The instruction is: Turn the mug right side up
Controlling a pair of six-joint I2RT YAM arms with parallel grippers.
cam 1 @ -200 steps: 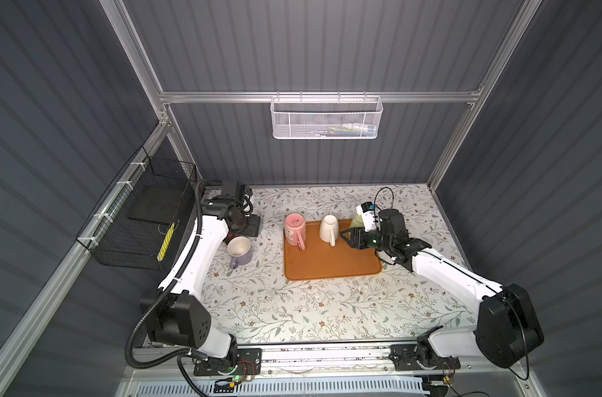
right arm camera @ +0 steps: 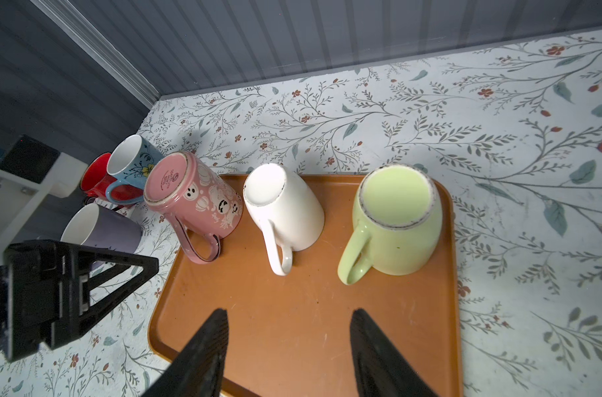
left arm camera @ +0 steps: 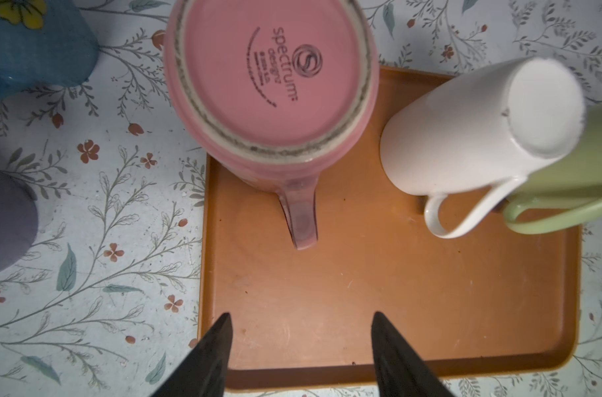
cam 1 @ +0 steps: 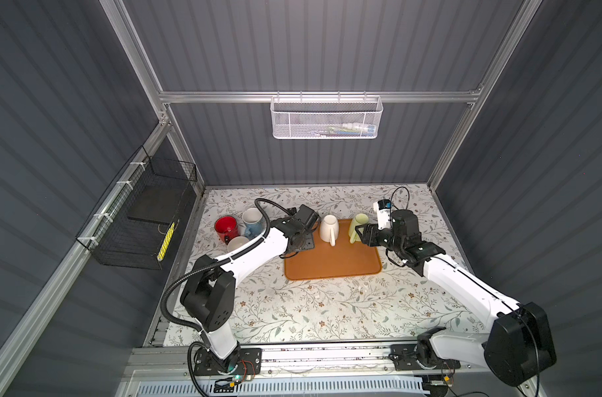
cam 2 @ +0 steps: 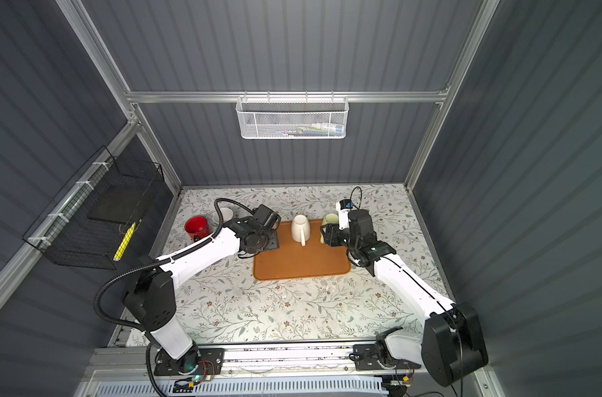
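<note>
Three mugs stand upside down along the back of the orange-brown tray. The pink mug is at its left, the white mug in the middle and the green mug at the right. In the left wrist view the pink mug's base faces up, its handle pointing toward my left gripper, which is open and empty above the tray. My right gripper is likewise open with nothing between its fingers, over the tray's right side near the green mug. From the top left, the left arm hides most of the pink mug.
Left of the tray, a red mug, a blue mug and a purple mug stand with openings up. A wire basket hangs on the left wall, a white one at the back. The table's front is clear.
My left arm has swung right from the red and blue mugs to the tray's pink mug. The right gripper has shifted slightly to the right and back.
</note>
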